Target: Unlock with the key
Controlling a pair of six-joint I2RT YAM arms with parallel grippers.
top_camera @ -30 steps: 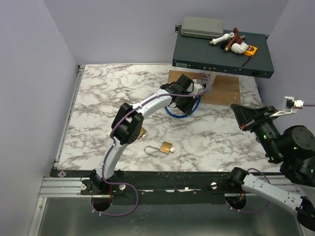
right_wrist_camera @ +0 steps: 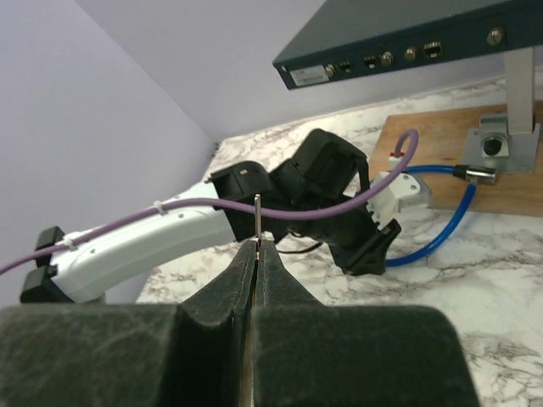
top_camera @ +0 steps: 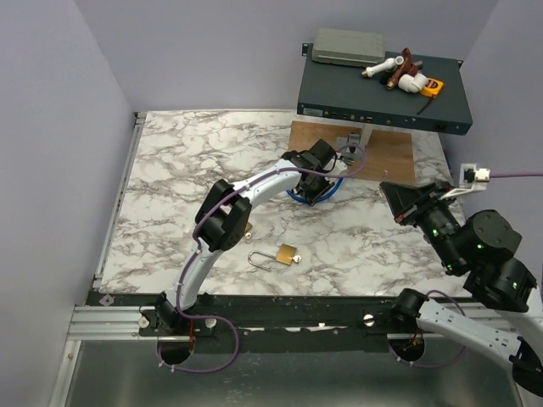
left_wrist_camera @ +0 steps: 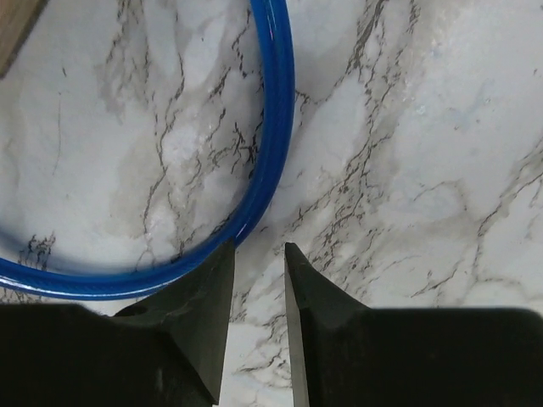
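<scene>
A thin metal key (right_wrist_camera: 258, 222), seen edge-on, stands up from the fingertips of my right gripper, which is shut on it. In the top view the right gripper (top_camera: 390, 190) hangs at the right with the key's tip upward. The blue cable lock (top_camera: 339, 183) loops from the wooden board, and its metal lock end (right_wrist_camera: 481, 175) lies on the board in the right wrist view. My left gripper is open a little over the marble, its fingertips at the blue cable (left_wrist_camera: 273, 136). Nothing shows between them.
A brass padlock (top_camera: 287, 253) with its shackle out lies on the marble at the front. Another brass piece is mostly hidden under the left arm. A dark rack unit (top_camera: 382, 93) overhangs the wooden board (top_camera: 394, 157). The far left of the table is clear.
My right gripper has shifted left with the key. The left gripper came left along the blue cable.
</scene>
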